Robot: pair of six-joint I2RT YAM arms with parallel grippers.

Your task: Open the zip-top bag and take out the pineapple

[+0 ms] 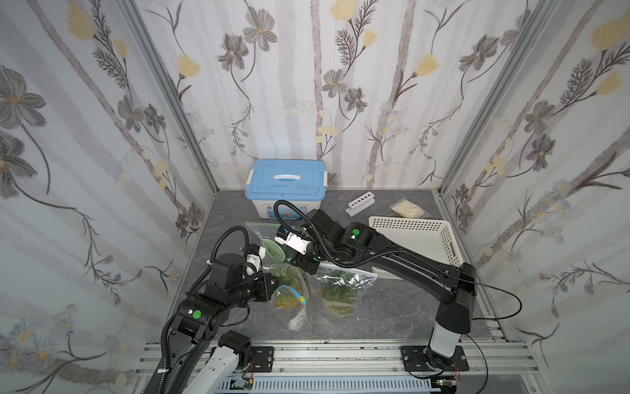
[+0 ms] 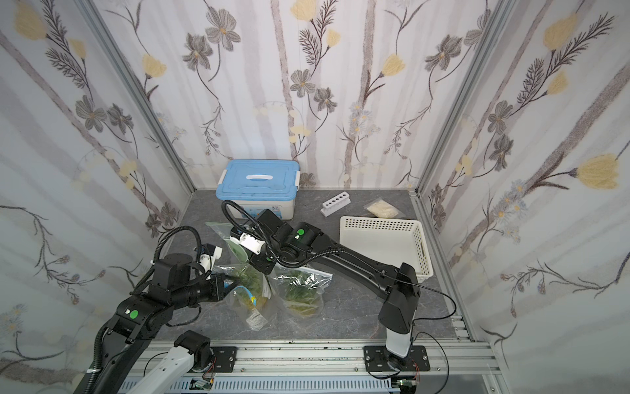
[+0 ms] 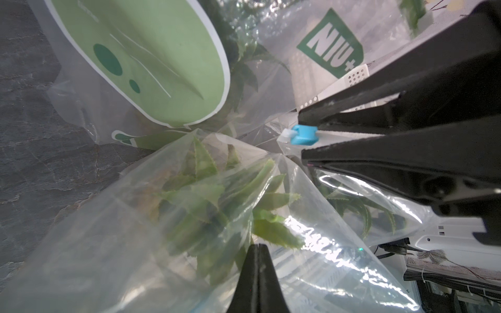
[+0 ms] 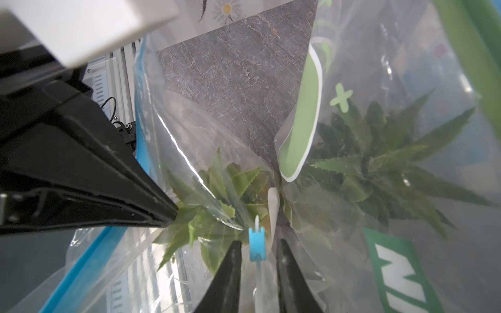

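A clear zip bag (image 1: 295, 318) with a blue zip strip lies between both arms, its yellow pineapple (image 1: 286, 300) blurred through the film. Its green leaves (image 3: 224, 203) show better in the left wrist view. My left gripper is shut over this bag; whether film is pinched in its tips cannot be told. A small blue slider (image 4: 257, 245) sits between the parted fingers of my right gripper, with a gap visible on either side of it. In the left wrist view, the right fingers (image 3: 344, 156) reach in around the slider.
A green-printed bag (image 3: 146, 62) with leaves lies just behind. Another leafy bag (image 1: 338, 295) sits to the right. Farther off are a blue-lidded box (image 1: 286, 184), white rack (image 1: 359, 203), small packet (image 1: 408, 208) and white basket (image 1: 426, 229). The front right is clear.
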